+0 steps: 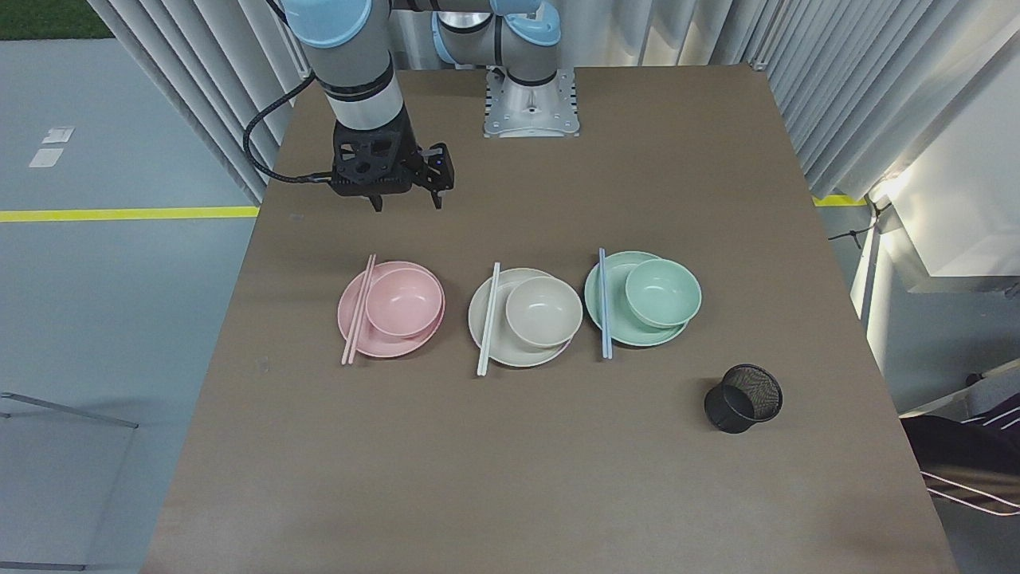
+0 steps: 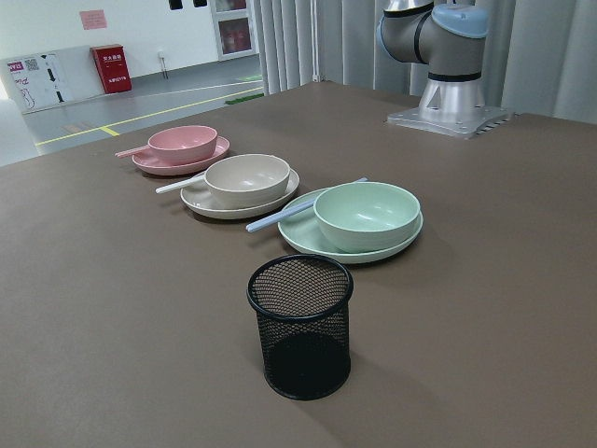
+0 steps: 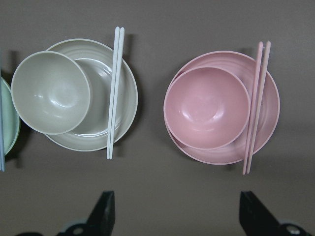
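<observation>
My gripper (image 1: 407, 205) hangs open over the back left of the table, empty, behind the place settings; in the wrist view its two fingers are wide apart. Pink, white and green plates each hold a bowl and chopsticks: pink bowl (image 1: 403, 301) with pink chopsticks (image 1: 359, 309), white bowl (image 1: 543, 311) with white chopsticks (image 1: 488, 320), green bowl (image 1: 662, 292) with blue chopsticks (image 1: 604, 303). A black mesh cup (image 1: 743, 398) stands empty at the front right, also in the left view (image 2: 300, 327).
The brown table (image 1: 535, 478) is otherwise clear across the front and behind the settings. The robot's base (image 1: 531, 115) sits at the back edge. The table's side edges lie beyond the settings.
</observation>
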